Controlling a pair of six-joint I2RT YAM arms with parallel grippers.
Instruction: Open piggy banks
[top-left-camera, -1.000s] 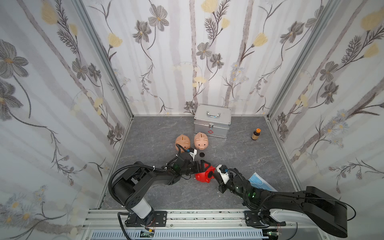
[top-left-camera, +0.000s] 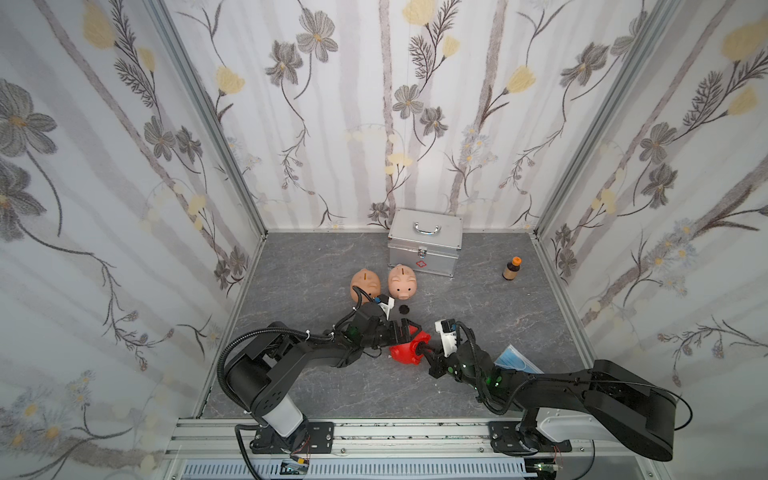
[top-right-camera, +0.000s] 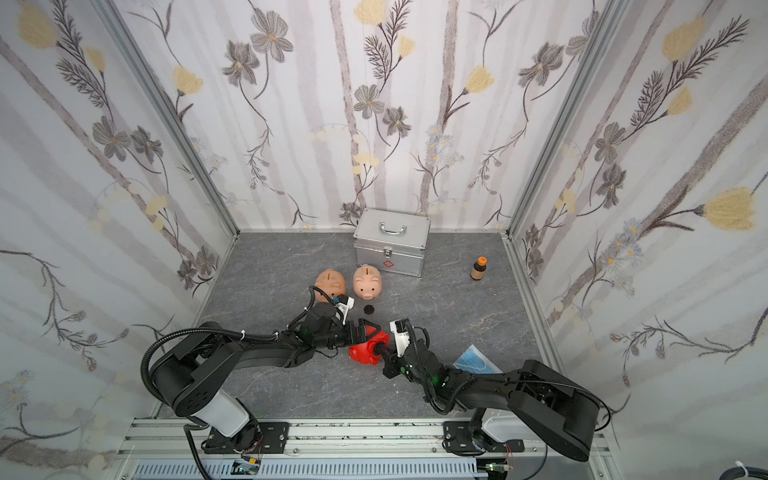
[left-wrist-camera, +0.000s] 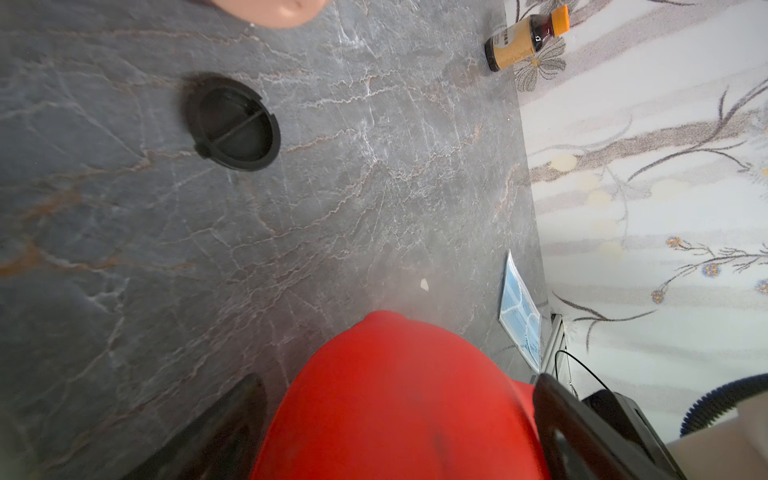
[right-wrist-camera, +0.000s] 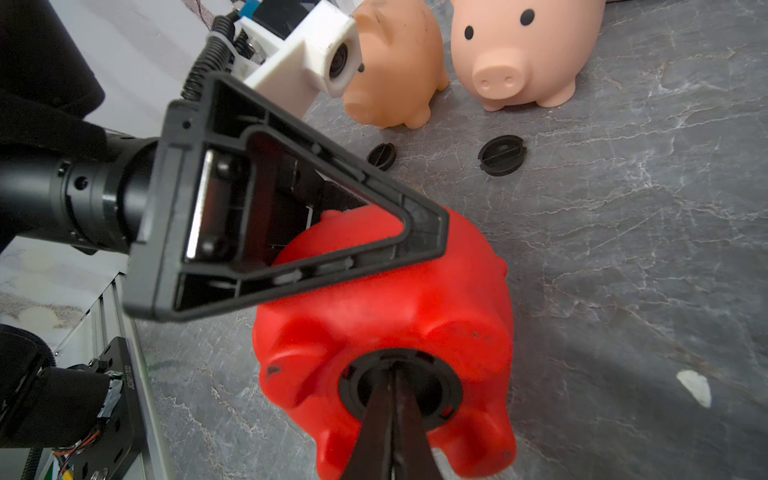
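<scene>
The red piggy bank (right-wrist-camera: 384, 304) lies tipped over, its belly and feet facing the right arm. My left gripper (top-left-camera: 410, 328) is open around it, with fingers (left-wrist-camera: 228, 424) on either side of the red body in the left wrist view. In the belly sits a black ring (right-wrist-camera: 358, 409) with a dark hollow. My right gripper is shut, its tips at that hollow; how deep they reach is hidden. Two pinkish piggy banks, one paler (top-left-camera: 402, 282) and one more orange (top-left-camera: 365, 281), stand upright behind the left arm.
A black cap (left-wrist-camera: 234, 124) lies on the floor between the pigs, with a second small cap (right-wrist-camera: 382, 156) left of it. A silver case (top-left-camera: 425, 241) is at the back, a bottle (top-left-camera: 512, 268) at right. A blue face mask (top-left-camera: 516, 359) lies beside the right arm.
My right arm has swung and its wrist has turned, bringing the shut tips against the red pig's belly. The left arm and the pigs show no clear movement.
</scene>
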